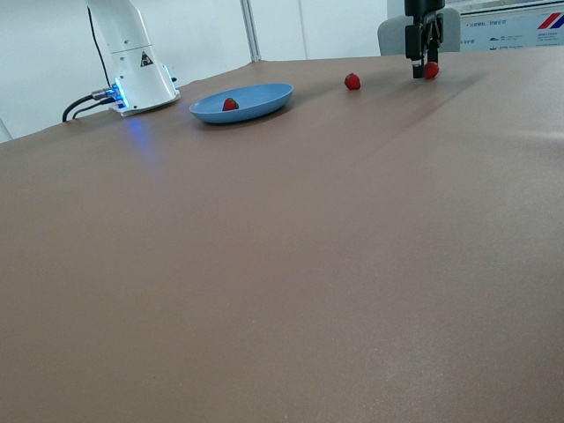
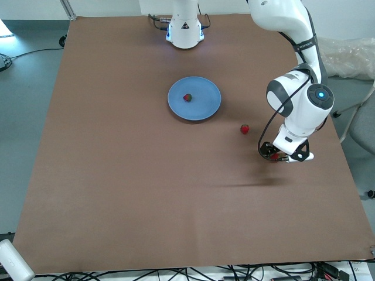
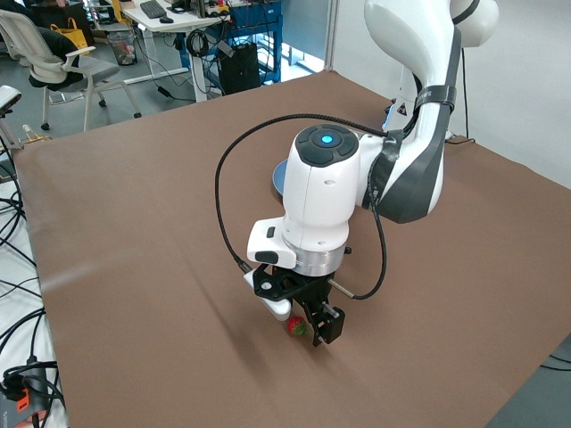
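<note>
My gripper [image 1: 426,70] is down at the table on the right, at a strawberry [image 1: 431,70]; in the right view this strawberry [image 3: 297,325] shows beside the black fingers, and I cannot tell whether they are closed on it. Another strawberry [image 2: 245,129] lies on the bare table between gripper and plate. A blue plate [image 2: 194,112] holds a third strawberry [image 2: 187,98]. In the top view the plate [image 1: 260,104] is left of both loose strawberries.
The brown table [image 2: 164,187] is largely clear. A white robot base [image 2: 184,29] with cables stands at the back. A grey chair [image 2: 363,126] is beyond the table's right edge.
</note>
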